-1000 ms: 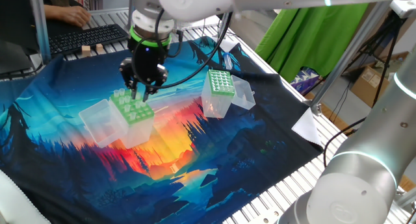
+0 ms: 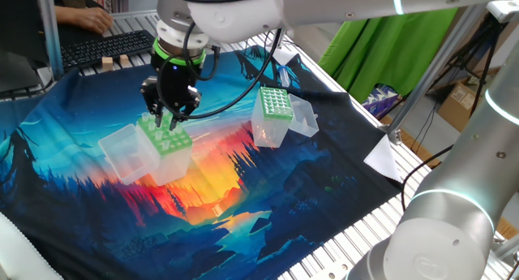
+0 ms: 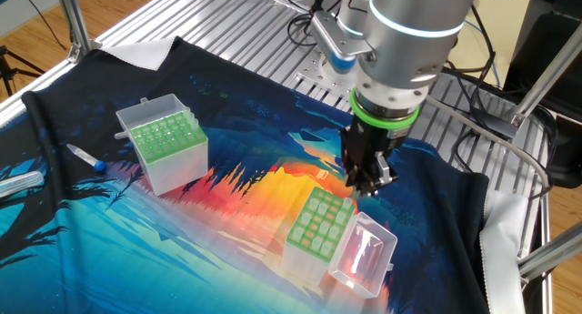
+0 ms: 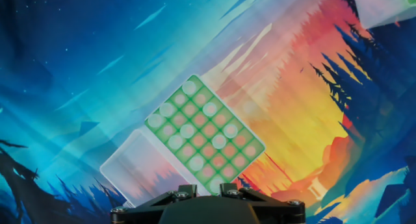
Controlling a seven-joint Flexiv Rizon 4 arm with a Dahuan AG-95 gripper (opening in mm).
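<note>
A clear box with a green grid top (image 2: 165, 137) stands on the printed cloth, its lid (image 2: 122, 152) folded out to one side. Several translucent tubes poke up from some of the grid's holes, while other holes look empty. My gripper (image 2: 166, 120) hangs over the near edge of this grid, fingers pointing down. In the wrist view the fingertips (image 4: 188, 189) are apart at the bottom edge, over the grid's lower corner (image 4: 211, 175), so the gripper is open. I see nothing held; whether a tube stands between the tips is unclear.
A second clear box with a green grid (image 3: 169, 136) stands apart, its lid (image 3: 145, 112) open. A blue-capped pen-like item (image 3: 86, 157) lies beyond it. A keyboard (image 2: 109, 48) and a person's hand (image 2: 93, 19) are at the table's edge. The cloth between boxes is free.
My gripper has moved left and slightly down, closer over the tube box. The boxes have not moved.
</note>
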